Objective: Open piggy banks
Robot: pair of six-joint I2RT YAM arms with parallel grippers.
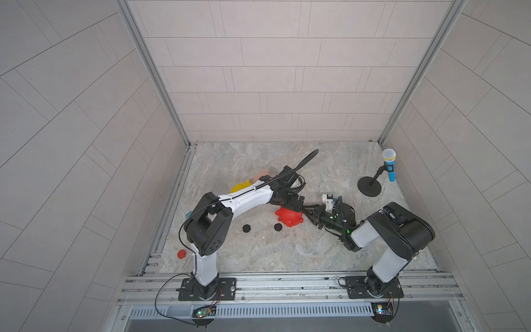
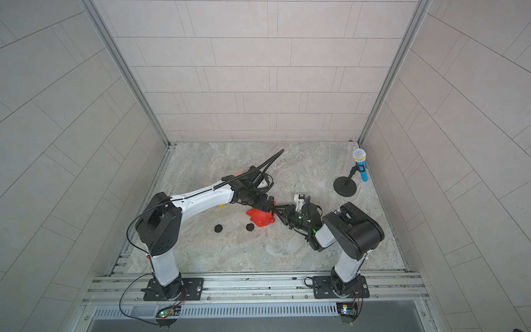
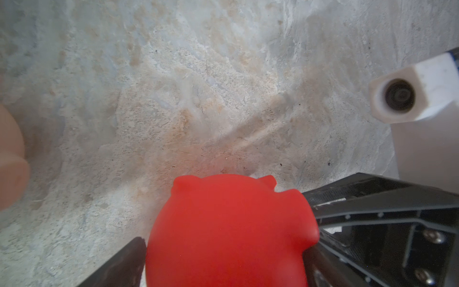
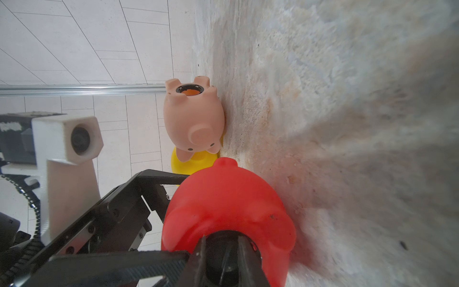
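The red piggy bank (image 1: 288,217) lies at the table's middle with my left gripper (image 1: 296,203) over it; in the left wrist view its fingers flank the bank (image 3: 224,224), whether touching I cannot tell. My right gripper (image 2: 276,211) is at the bank's right. In the right wrist view its fingertips reach the dark round opening in the red bank (image 4: 272,210); how far apart its fingers stand is unclear. A pink piggy bank (image 4: 193,119) with an open ringed hole sits behind, beside a yellow object (image 4: 188,162).
Two black discs (image 1: 246,228) lie at the front, with a red piece (image 1: 181,254) at far left. A black stand (image 1: 369,186) with a blue tube is at back right. The front middle has two black discs on it.
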